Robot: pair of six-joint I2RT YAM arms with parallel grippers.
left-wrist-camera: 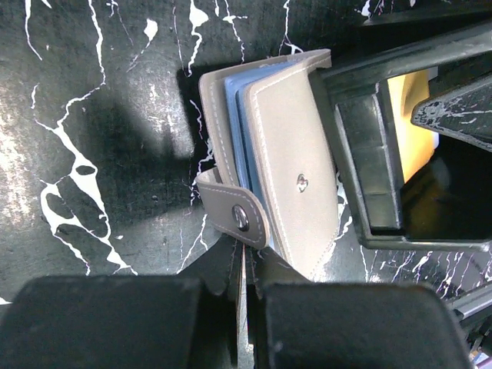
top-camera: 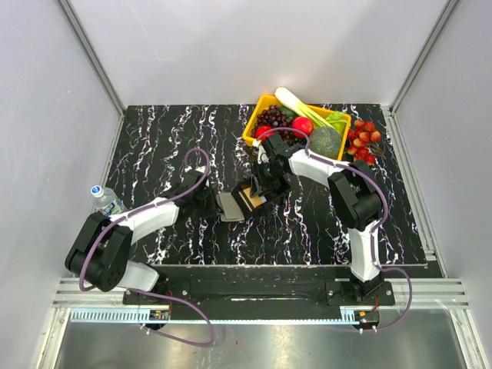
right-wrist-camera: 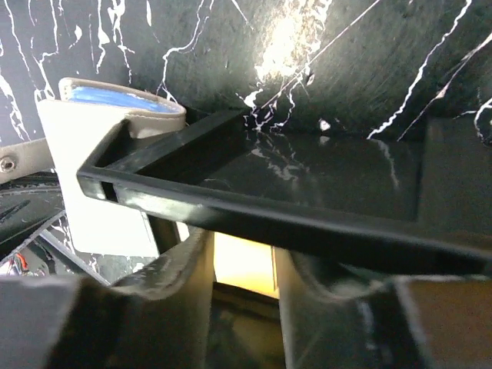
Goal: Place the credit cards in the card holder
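Note:
The beige card holder (left-wrist-camera: pixel 296 173) shows blue inside (left-wrist-camera: pixel 244 123) and a snap strap (left-wrist-camera: pixel 234 209) in the left wrist view. My left gripper is shut at its strap end; whether the strap lies between the tips cannot be made out. Beside the holder sits a black open box (top-camera: pixel 269 206) with a yellow card (right-wrist-camera: pixel 246 265) inside. My right gripper reaches over the box wall, part open, its fingers on either side of the view of the card. Where their tips end is blurred and partly dark.
A yellow basket (top-camera: pixel 347 132) of fruit and vegetables stands behind the right arm, with red fruit (top-camera: pixel 364 141) beside it. At the left edge stands a water bottle (top-camera: pixel 108 200). The dark marbled table (top-camera: pixel 169 127) is clear at the back left and front.

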